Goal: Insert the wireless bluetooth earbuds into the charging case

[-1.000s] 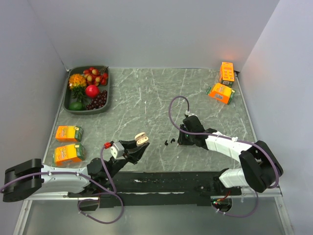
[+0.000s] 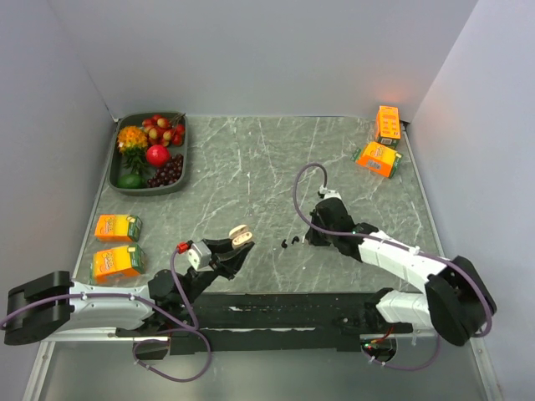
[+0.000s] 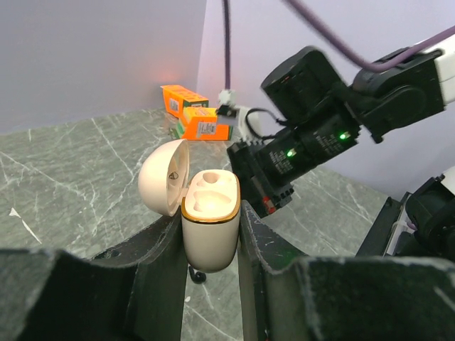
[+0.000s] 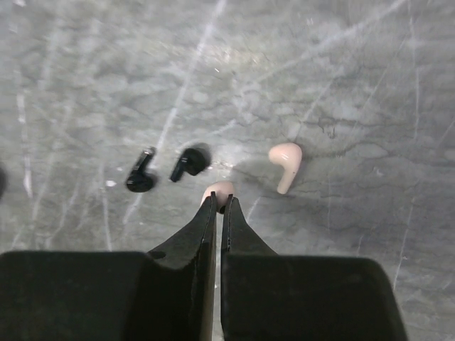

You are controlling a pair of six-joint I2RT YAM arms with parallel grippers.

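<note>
My left gripper point(image 2: 242, 249) holds the open cream charging case point(image 3: 210, 220) upright, shut on it, its lid point(image 3: 158, 176) raised. My right gripper is shut low over the table, its tips at a cream earbud point(image 4: 216, 188), partly hidden; whether they grasp it I cannot tell. Another cream earbud point(image 4: 286, 160) lies to the right in the right wrist view. A black earbud point(image 4: 139, 174) and another black earbud point(image 4: 190, 162) lie to the left on the marble table point(image 2: 267, 159).
A fruit tray point(image 2: 150, 188) is at the back left. Orange boxes sit at left point(image 2: 117, 263) and back right point(image 2: 378, 160). The middle and back of the table are otherwise clear. A purple cable loops over the right arm.
The right arm's rear links have swung out to the right and down in the top view, its gripper shifting slightly. The left arm and case are unchanged.
</note>
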